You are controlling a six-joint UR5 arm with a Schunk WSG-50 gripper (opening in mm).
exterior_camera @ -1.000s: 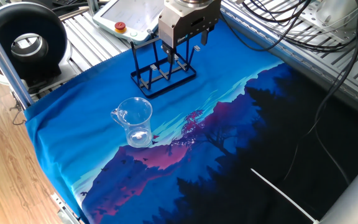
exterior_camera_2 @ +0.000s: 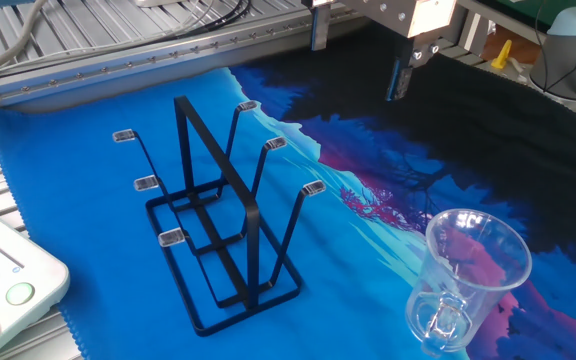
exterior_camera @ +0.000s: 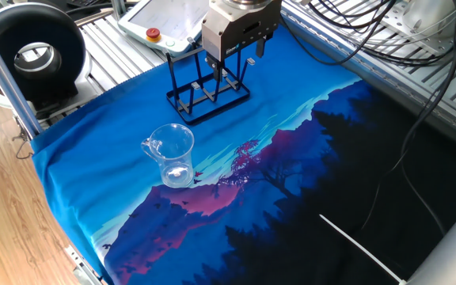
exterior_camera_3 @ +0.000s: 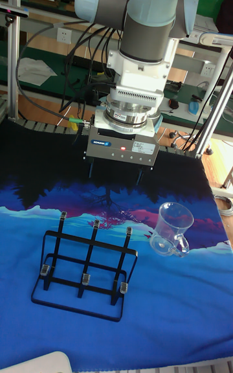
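A clear cup with a side handle stands upright on the printed cloth; the cup [exterior_camera_2: 468,272] is at the lower right in exterior view 2, and nothing shows inside it. To its left there is a black wire rack [exterior_camera_2: 252,255] with upturned prongs, clear caps on their tips and no cup on it. Above the cloth, past the rack and apart from both things, hangs my gripper [exterior_camera_2: 357,73]. Its two fingers are spread wide with nothing between them. Exterior view 3 shows the same cup [exterior_camera_3: 172,226] to the right of the gripper [exterior_camera_3: 114,175] and nearer the camera.
A teach pendant [exterior_camera: 163,22] with a red button lies beside the cloth near the rack. A thin white rod [exterior_camera: 362,245] and a dark cable cross the cloth's dark side. Between cup and rack, the cloth [exterior_camera: 141,107] is bare.
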